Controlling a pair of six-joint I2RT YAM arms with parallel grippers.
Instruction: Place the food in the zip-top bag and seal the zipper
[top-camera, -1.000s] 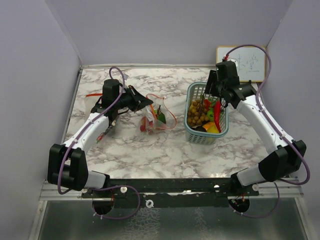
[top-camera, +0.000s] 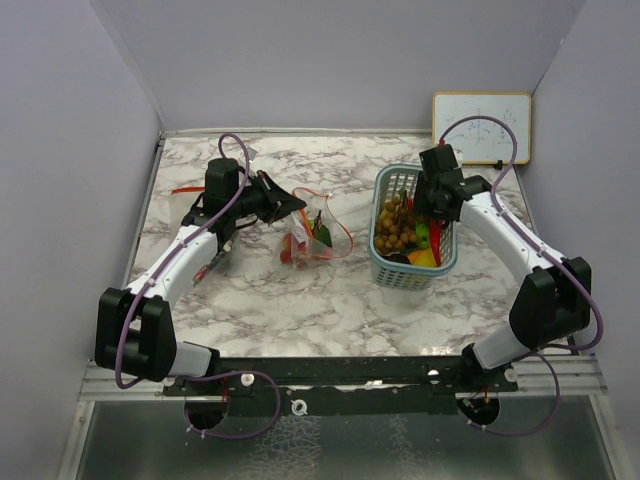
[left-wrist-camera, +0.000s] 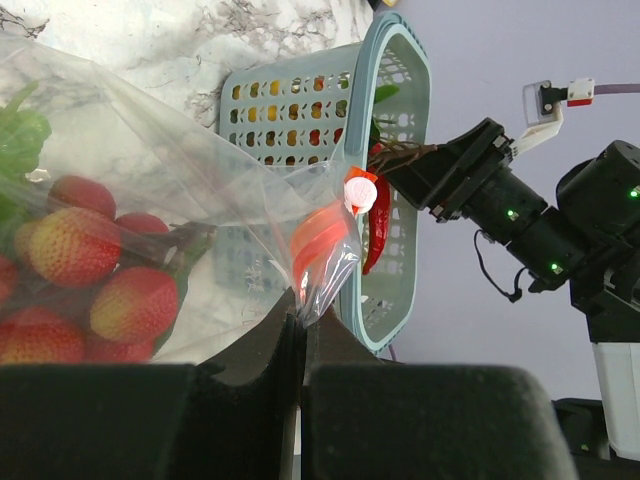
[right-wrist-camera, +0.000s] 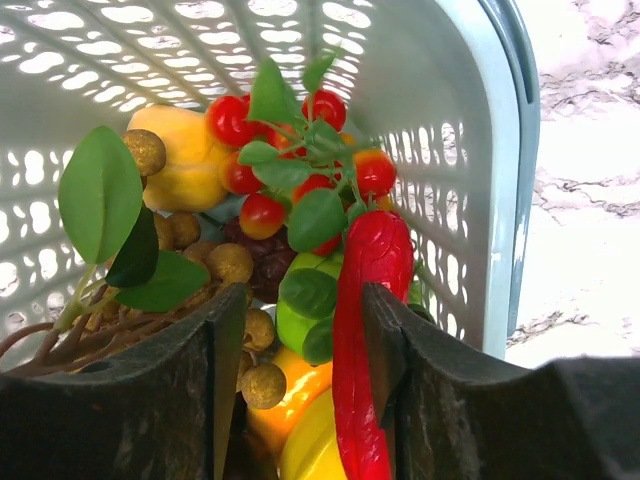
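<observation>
The clear zip bag (top-camera: 318, 235) holds lychees (left-wrist-camera: 135, 305) and green leaves, with an orange zipper slider (left-wrist-camera: 322, 236) near its corner. My left gripper is shut on that bag corner. My right gripper is down inside the plastic basket (top-camera: 385, 270), fingers apart over a red chili (right-wrist-camera: 370, 245) and green produce; whether anything is between them is not clear.
The basket also holds cherry tomatoes (right-wrist-camera: 262, 215), brown round fruit and yellow items. A whiteboard (top-camera: 480, 110) lies at the back right. Bare marble table is in front. Another clear item lies at the left, behind my left arm.
My right arm has moved down and slightly left into the basket, now covering part of the chili in the top view. The left arm and bag are unchanged.
</observation>
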